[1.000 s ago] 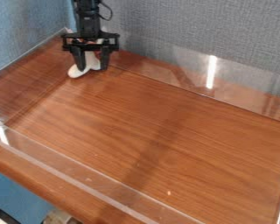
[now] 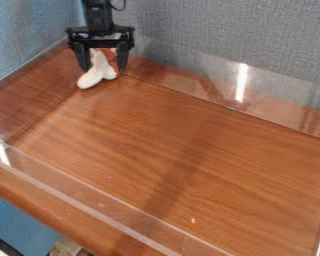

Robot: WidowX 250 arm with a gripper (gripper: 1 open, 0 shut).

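Note:
My black gripper (image 2: 101,55) hangs at the upper left, near the back corner of the wooden surface, with its fingers apart. Just below it and partly behind it lies a white soft-looking object (image 2: 93,74) with some orange at its top. Whether the fingers touch it is hard to tell.
The wooden floor (image 2: 190,160) is clear across the middle and front. Clear low walls border it, with grey and blue padded backdrops behind. Some small dark and wooden items sit outside at the lower left corner.
My gripper has risen a little from around the white object, uncovering more of it. The object looks to be in about the same place.

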